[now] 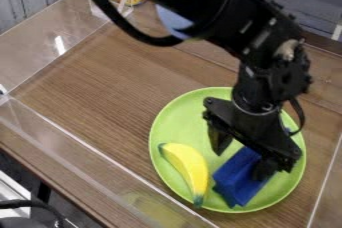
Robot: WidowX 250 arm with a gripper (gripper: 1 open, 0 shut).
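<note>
My black gripper [247, 137] is low over the right part of a green plate [182, 122], open, directly above a blue block [238, 184] whose upper part it hides. A yellow banana [189, 165] lies on the plate's left side, clear of the fingers. Whether the fingertips touch the block cannot be told.
The wooden tabletop [94, 102] is clear to the left of the plate. Clear walls edge it at the left and front. A can at the top left and a light blue object behind the arm are partly hidden.
</note>
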